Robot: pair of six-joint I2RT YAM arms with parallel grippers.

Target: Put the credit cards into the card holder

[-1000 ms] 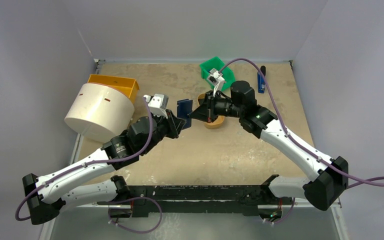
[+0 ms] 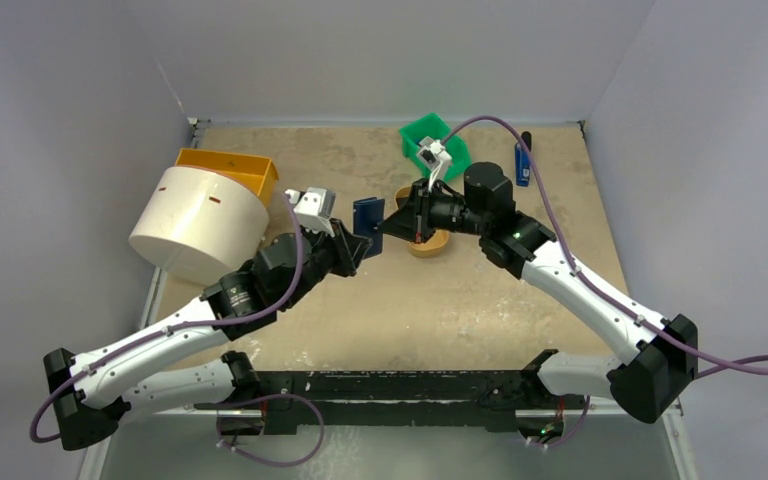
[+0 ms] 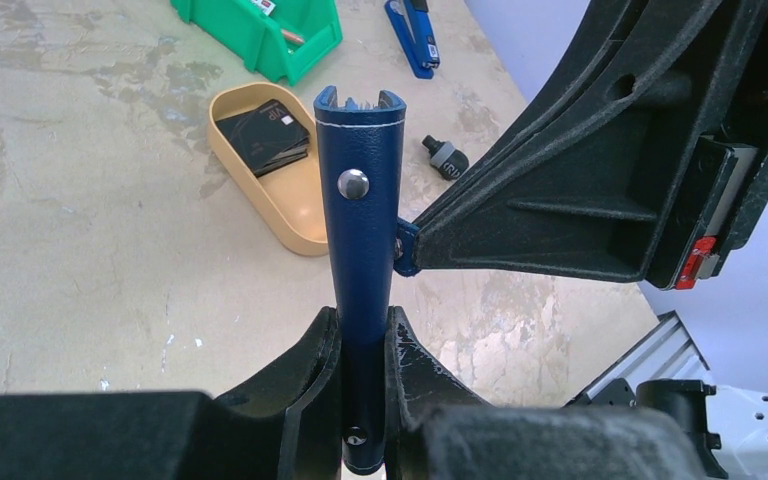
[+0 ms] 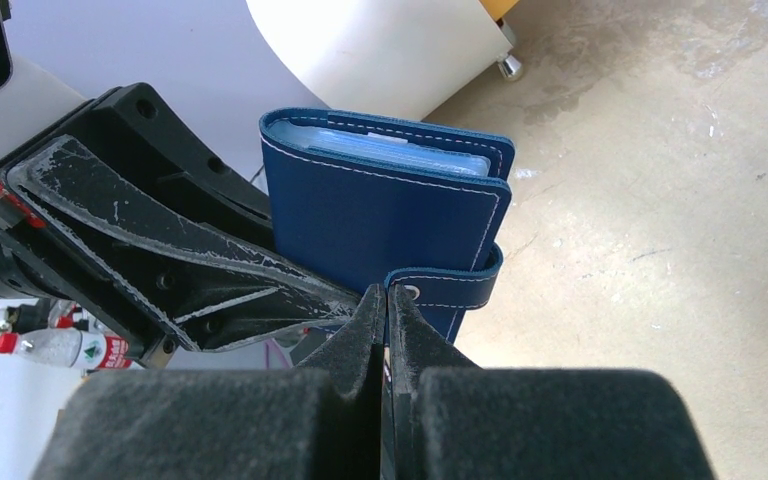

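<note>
My left gripper is shut on the lower part of a dark blue card holder, which it holds up above the table. In the right wrist view the card holder is folded, with clear plastic sleeves along its top and a snap strap at its lower side. My right gripper is shut at the strap's end, a thin blue edge showing between its fingertips. Black cards lie stacked in a tan tray on the table behind.
A green bin and a blue stapler stand at the back. Left on the table are a white cylinder and an orange box. A small dark bottle lies beside the tan tray. The table's front half is bare.
Both arms and the card holder look almost still. The right arm has shifted very slightly.
</note>
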